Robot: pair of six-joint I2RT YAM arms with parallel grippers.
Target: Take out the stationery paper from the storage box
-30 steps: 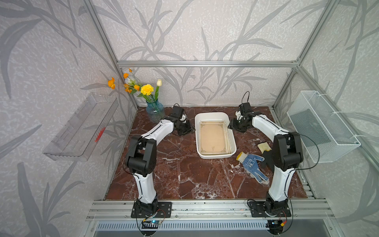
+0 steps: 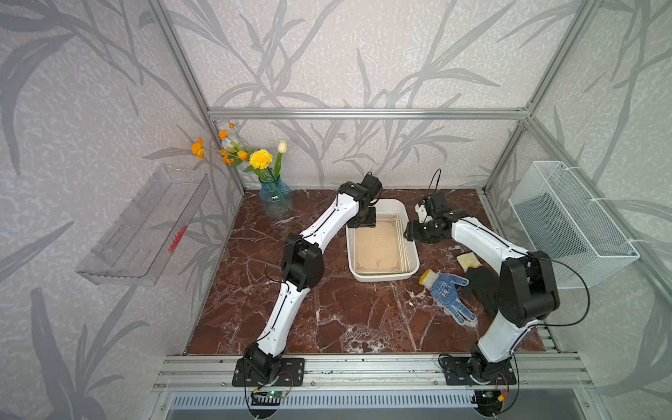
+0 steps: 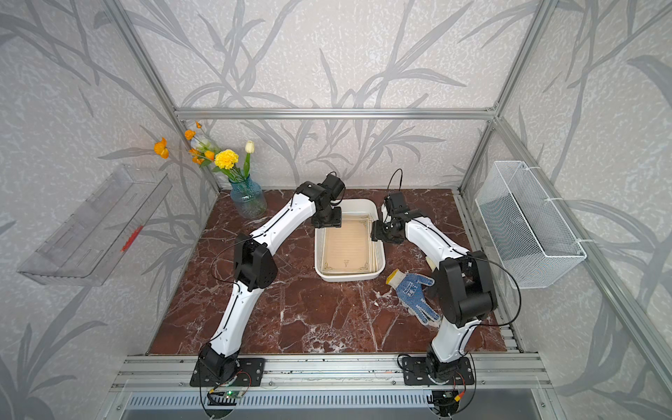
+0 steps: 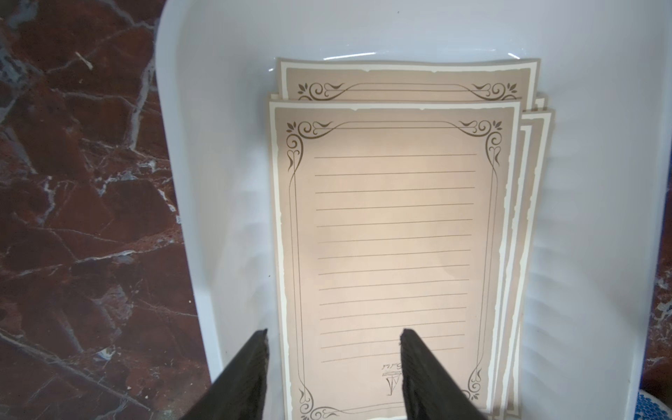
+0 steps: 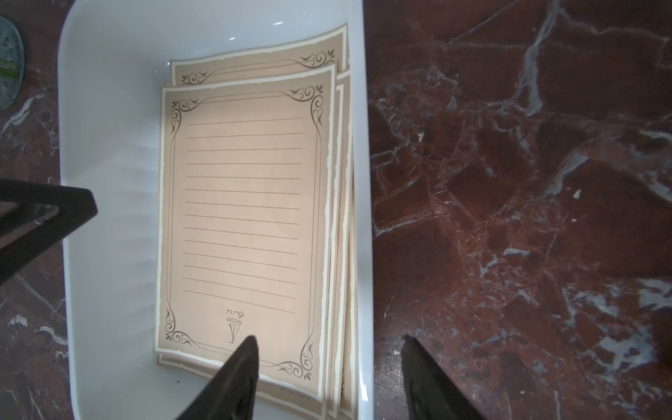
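Observation:
A white plastic storage box point(image 2: 383, 276) holds a stack of beige lined stationery paper point(image 4: 395, 245) with ornamental borders, its sheets slightly offset. My left gripper hangs open over the paper, in the upper left part of the box as the top views show, with nothing between its fingers. My right gripper is open at the box's right rim, which lies below the gap between its fingers; the paper point(image 5: 245, 210) is beside that rim.
A blue vase point(image 2: 275, 199) with flowers stands back left. Gloves point(image 2: 448, 297) lie front right. A clear tray point(image 2: 105, 269) and white mesh basket point(image 2: 570, 245) are at the sides. The table's front middle is clear.
My left gripper has moved right from beside the box to over it. My right gripper has shifted slightly toward the front from where it was about a second ago.

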